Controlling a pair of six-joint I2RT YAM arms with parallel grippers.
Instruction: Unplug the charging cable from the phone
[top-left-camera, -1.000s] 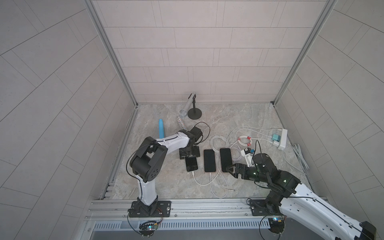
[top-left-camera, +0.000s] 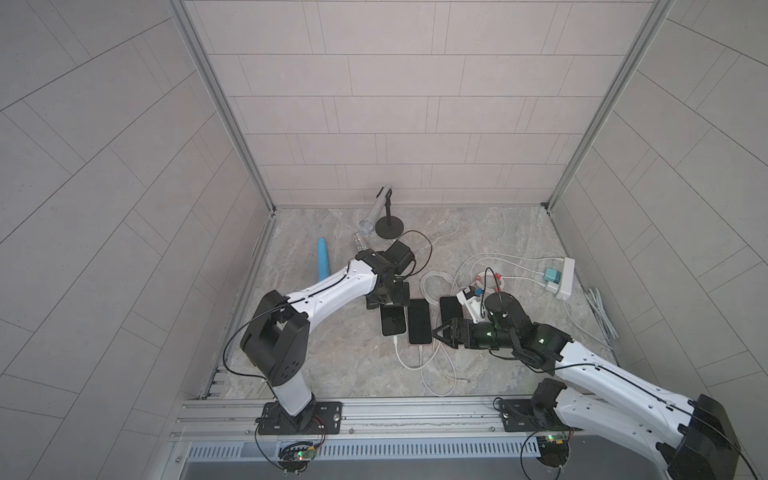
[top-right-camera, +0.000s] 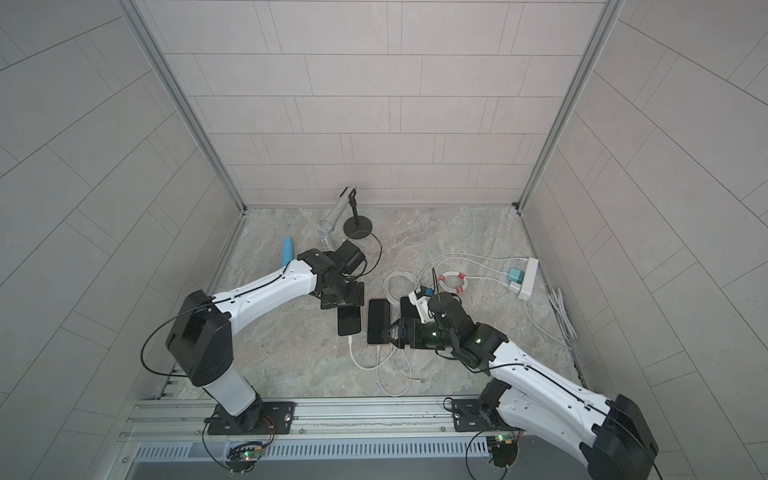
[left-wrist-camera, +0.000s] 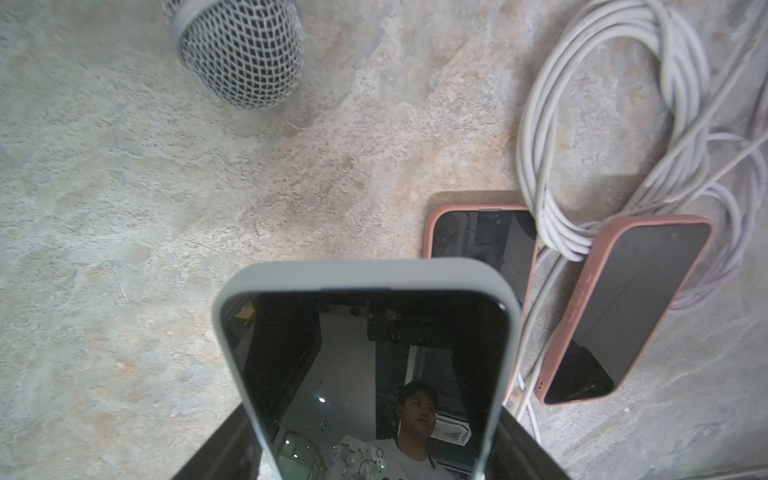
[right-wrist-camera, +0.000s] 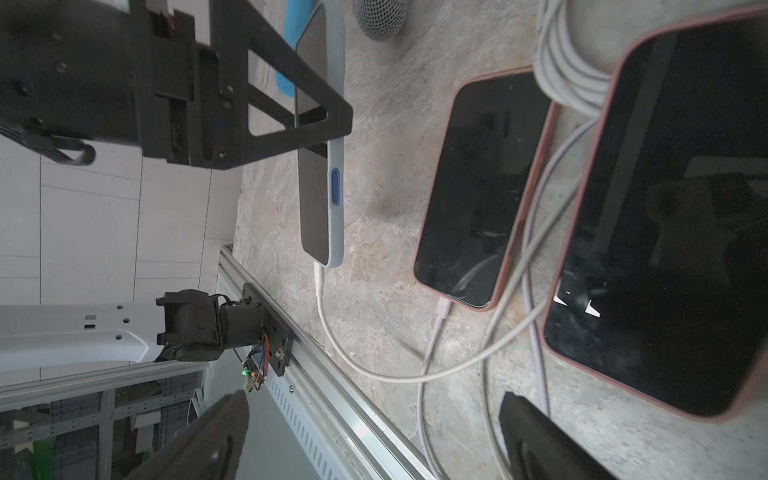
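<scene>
A phone in a pale blue case (left-wrist-camera: 368, 376) is lifted off the table by my left gripper (top-left-camera: 393, 300), shut on it. A white charging cable (right-wrist-camera: 349, 356) runs from this phone's bottom edge, where its plug (right-wrist-camera: 318, 276) is in. My right gripper (top-left-camera: 448, 334) stands open low over the phones, with nothing between its fingers, to the right of the held phone. Two pink-cased phones lie beside it, the middle one (right-wrist-camera: 480, 184) and the right one (right-wrist-camera: 664, 216), the middle one with a pale lilac cable plugged in.
Coiled white cables (top-right-camera: 400, 280) lie behind the phones. A power strip (top-right-camera: 529, 278) with plugs is at the right, a microphone (right-wrist-camera: 380, 16) and blue cylinder (top-left-camera: 323, 258) at the back left, a black stand (top-left-camera: 389, 225) behind. Free table lies at the front left.
My left gripper has risen and moved slightly right with the phone. My right gripper has moved left and up toward the held phone.
</scene>
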